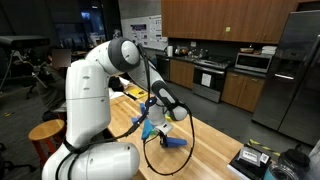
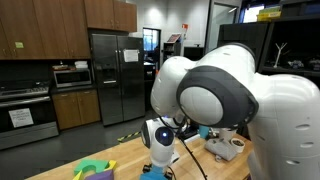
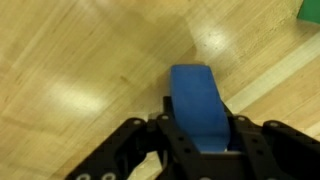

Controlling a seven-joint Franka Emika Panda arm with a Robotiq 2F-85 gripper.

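Observation:
A blue block (image 3: pixel 197 95) extends forward from between the fingers of my gripper, which is shut on it in the wrist view. Pale wood tabletop lies beneath it. From exterior view 1 the block (image 1: pixel 174 142) shows to the right of the gripper (image 1: pixel 163 141), low over the table; whether it touches the wood is hard to tell. In exterior view 2 the gripper is near the bottom edge, with a bit of blue (image 2: pixel 154 175) beside it.
Part of a green block (image 3: pixel 310 11) shows in the wrist view's upper right corner. Green (image 2: pixel 91 165) and purple (image 2: pixel 101 175) blocks lie close together in exterior view 2. Black objects lie on the table (image 1: pixel 210 155) to the right of the arm in exterior view 1.

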